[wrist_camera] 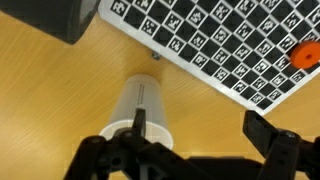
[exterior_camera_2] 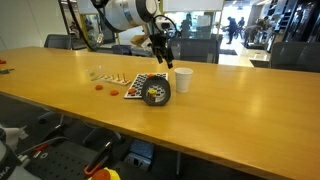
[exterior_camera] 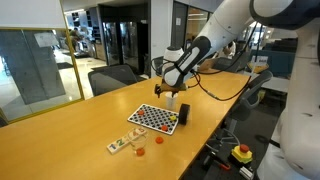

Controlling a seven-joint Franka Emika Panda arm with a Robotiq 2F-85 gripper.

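My gripper stands open in the wrist view, its black fingers spread apart with nothing held between them. A white cup (wrist_camera: 138,108) stands on the wooden table, its rim partly behind one finger. In exterior view 2 the same cup (exterior_camera_2: 183,80) is upright, just right of the hand and lower than it. The hand hangs above the table near a black-and-white patterned board (exterior_camera: 153,117). An orange disc (wrist_camera: 305,55) lies on that board.
A black round object (exterior_camera_2: 156,89) stands close to the board and cup. Small red pieces (exterior_camera: 140,152) and a light strip with pegs (exterior_camera: 126,140) lie nearer the front. The table's left side (exterior_camera: 50,140) is clear in exterior view 1.
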